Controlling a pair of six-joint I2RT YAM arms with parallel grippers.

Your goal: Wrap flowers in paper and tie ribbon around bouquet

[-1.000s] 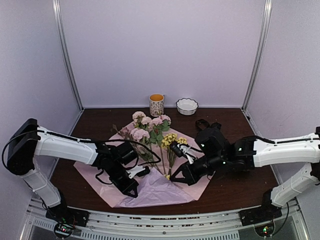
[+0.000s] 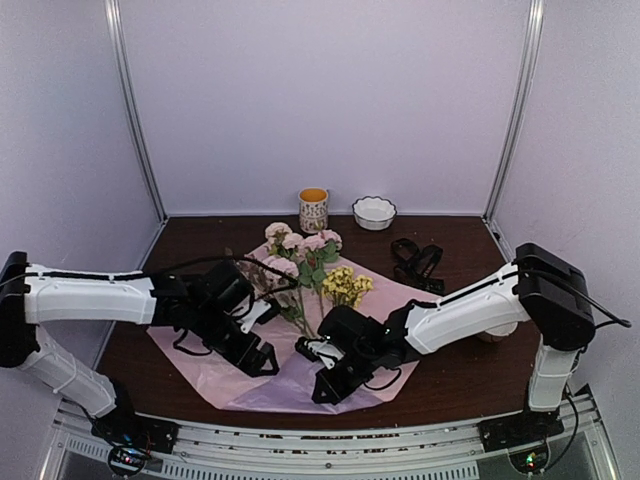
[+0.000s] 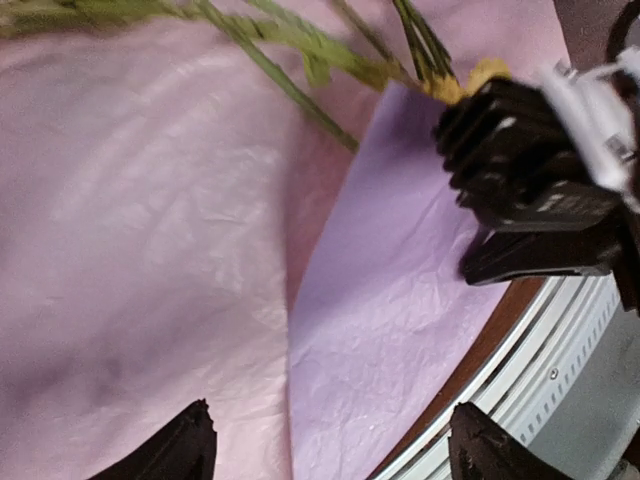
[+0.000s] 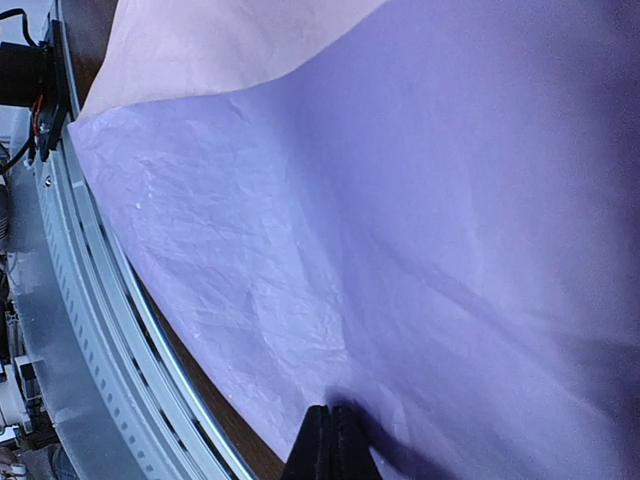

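Pink and yellow fake flowers [image 2: 346, 287] lie on a pink wrapping sheet [image 2: 190, 365], stems toward the front. The front corner of the sheet is folded up as a purple flap [image 3: 390, 330] beside the stems [image 3: 300, 45]. My left gripper is open above the sheet with nothing between its fingers. At the flap, my right gripper is shut, fingertips touching the purple paper where creases meet. Whether paper is pinched between them cannot be told. My arms hide part of the stems in the top view.
A patterned cup [image 2: 313, 212] and a white scalloped bowl [image 2: 374, 212] stand at the back. A black strap-like item [image 2: 417, 264] lies at the right. The metal rail [image 2: 330, 455] runs along the table's front edge.
My right gripper came left and forward from the yellow stems onto the flap, and shut. My left gripper let go of the flap and drew slightly back and away.
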